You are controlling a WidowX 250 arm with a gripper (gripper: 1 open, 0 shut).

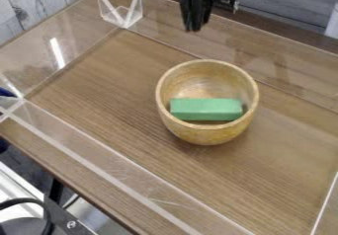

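A round wooden bowl [208, 130] stands on the brown wooden table, right of the middle, with a green block [207, 110] lying inside it toward the near side. My gripper [195, 24] is at the top edge of the view, behind and above the bowl and apart from it. It is dark and mostly out of frame, with its narrow tip shut and nothing visible in it.
A clear plastic piece [122, 10] sits at the back left corner. Transparent strips run along the table's left side, and dark cables lie beyond the lower left edge. The table around the bowl is clear.
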